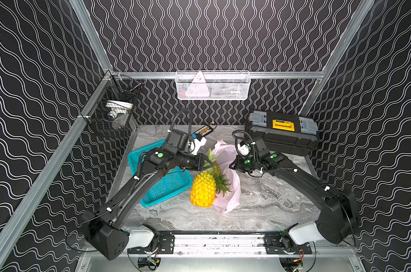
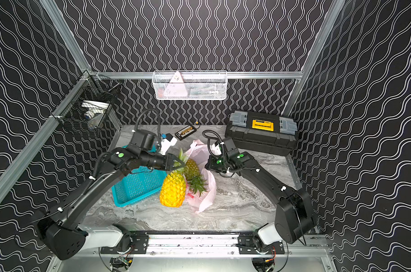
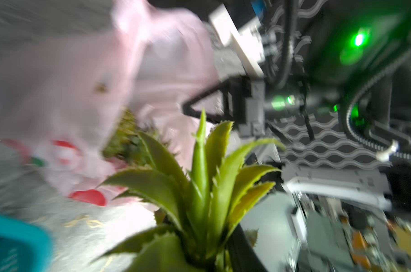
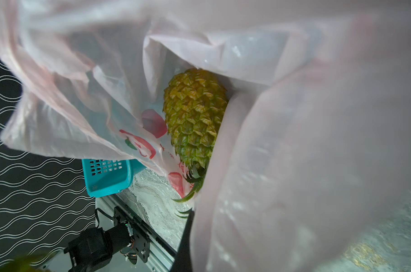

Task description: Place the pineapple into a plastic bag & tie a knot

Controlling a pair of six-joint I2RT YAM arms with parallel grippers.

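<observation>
A bright yellow pineapple hangs crown up from my left gripper, which is shut on its green leaves. It is at the left side of the pink-white plastic bag. The bag stands open on the table, with a second, greener pineapple lying inside, leaves toward the front. At the bag's right rim is my right gripper, shut on the thin plastic; in the right wrist view the bag's wall covers most of its fingers.
The teal basket at the left looks empty where it shows, partly under my left arm. A black toolbox stands at the back right. A small black device lies at the back. Front right of the table is clear.
</observation>
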